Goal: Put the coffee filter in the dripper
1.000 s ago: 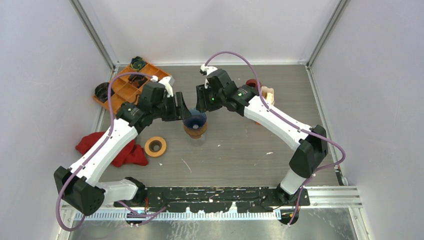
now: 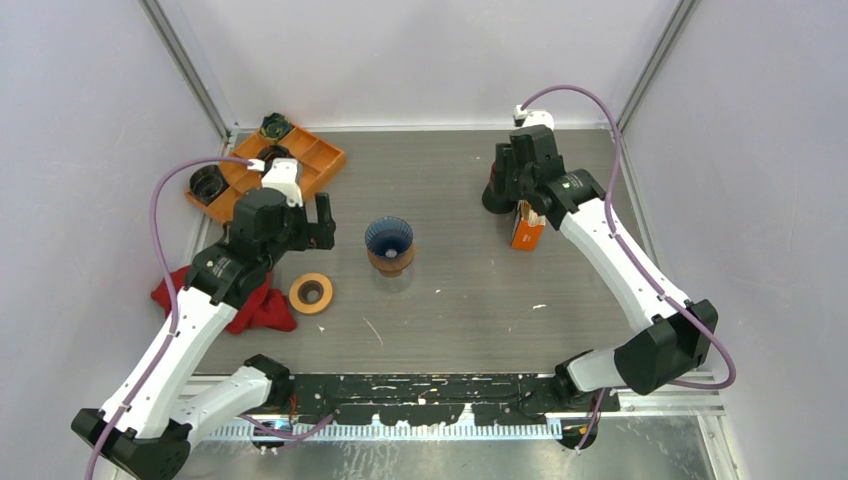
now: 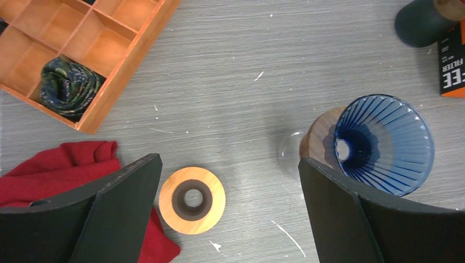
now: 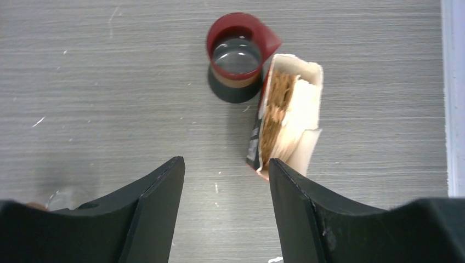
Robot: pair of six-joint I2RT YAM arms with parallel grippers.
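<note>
The blue ribbed dripper (image 3: 384, 145) sits in the wooden-collared glass carafe near the table's middle; its bottom hole shows and no filter is visible inside. In the right wrist view, brown paper filters (image 4: 277, 104) stand in the open filter box (image 4: 257, 134), along with a pale paper piece. My left gripper is open and empty, left of the dripper and apart from it. Over at the right, my right gripper is open too, with nothing held, beside the box and above the table. From above, my right arm partly covers the box.
A dark cup with a red rim (image 4: 236, 76) stands against the box. At left are a wooden tray (image 2: 316, 160) of small items, a red cloth (image 2: 265, 310) and a tape roll (image 2: 311, 293). Table front centre is clear.
Both grippers were close by the dripper and have drawn apart. My right one moved right to the filter box; the left one moved left and opened wider. The dripper stayed put.
</note>
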